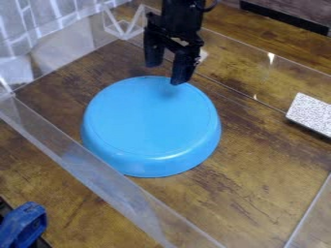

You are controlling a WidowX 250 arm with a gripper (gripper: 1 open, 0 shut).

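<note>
A large blue round dish or lid (pixel 151 130) lies on the wooden floor in the middle of the view, its smooth face up. My black gripper (pixel 169 60) hangs just above and behind its far edge, pointing down. The fingers are dark and small, and they stand a little apart with nothing between them.
A white speckled block (pixel 311 113) sits at the right edge. A blue object (pixel 19 225) is at the lower left. Clear walls surround the wooden surface (pixel 246 165), and a white crinkled material (pixel 33 34) is at the upper left.
</note>
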